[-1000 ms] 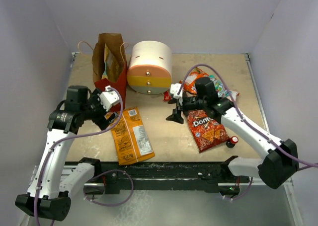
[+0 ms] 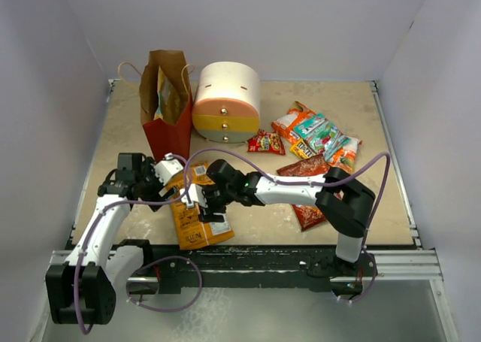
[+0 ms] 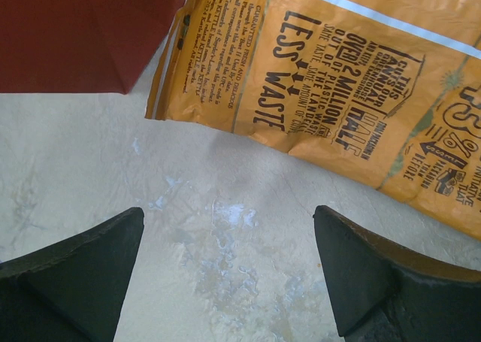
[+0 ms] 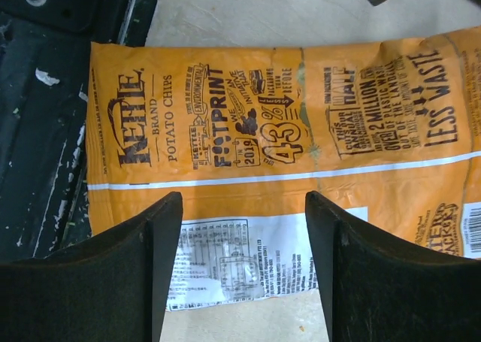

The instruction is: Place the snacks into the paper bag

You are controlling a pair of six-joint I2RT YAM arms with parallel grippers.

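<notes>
An orange Kettle potato chips bag (image 2: 195, 229) lies flat near the front, seen also as a printed pack (image 3: 316, 94) in the left wrist view. My right gripper is above its long side, fingers apart with nothing seen held between them. My left gripper is open over bare table left of the chips, near the bag's end. The paper bag (image 2: 161, 128) stands upright at the back left, with a pale pack inside.
A rounded drawer box (image 2: 225, 94) stands beside the paper bag. A small red pack (image 2: 264, 141), several colourful snacks (image 2: 323, 135) and a large red bag (image 2: 308, 214) lie to the right, partly under my right arm.
My right gripper has swung left from the red bags to over the orange chips bag. My left arm has shifted slightly; the chips bag lies as before.
</notes>
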